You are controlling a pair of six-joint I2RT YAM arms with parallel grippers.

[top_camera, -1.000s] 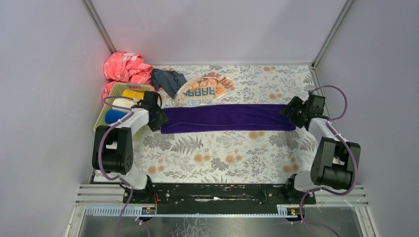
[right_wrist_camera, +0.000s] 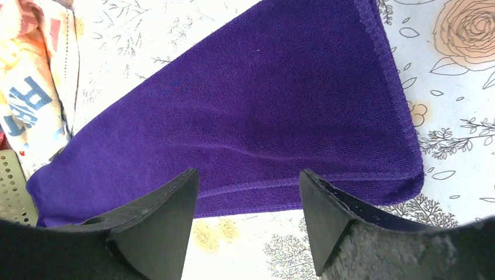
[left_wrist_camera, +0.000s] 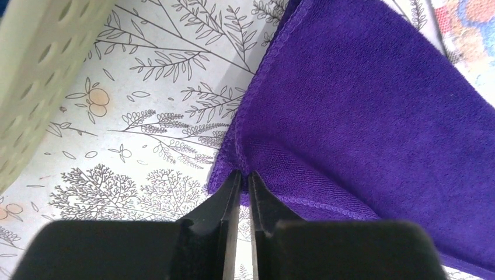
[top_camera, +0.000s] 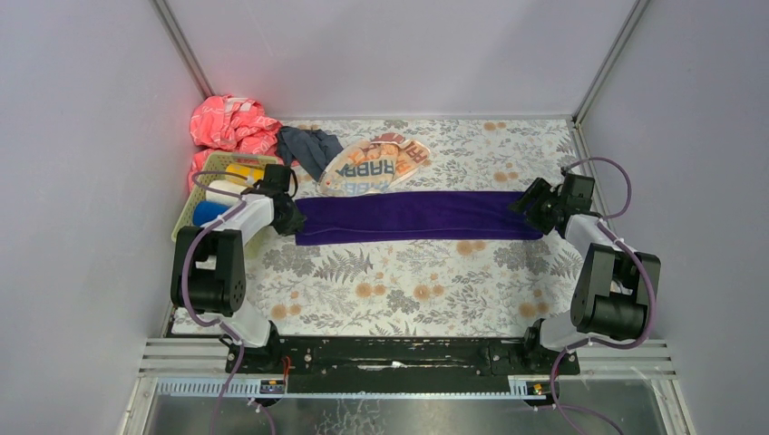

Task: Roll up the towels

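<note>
A long purple towel (top_camera: 408, 215) lies folded lengthwise across the table, its front layer edges slightly apart. At its left end my left gripper is shut, and the hem of the upper layer runs in between its fingertips at the front corner. A slanting crease leads away from that spot. Over the towel's right end hangs my right gripper, its fingers (right_wrist_camera: 175, 201) wide apart with nothing between them. Beneath it the towel (right_wrist_camera: 251, 116) lies flat, a narrow strip of the lower layer showing along the front edge.
Left of the towel stands a pale green basket (top_camera: 184, 215) with rolled towels, close to the left arm. Behind lie a coral cloth (top_camera: 234, 125), a dark grey cloth (top_camera: 308, 149) and a printed towel (top_camera: 376, 163). The patterned table in front is clear.
Both grippers have shifted only slightly: the left arm moved a little at the towel's left end, the right a touch leftward. The towel looks almost the same.
</note>
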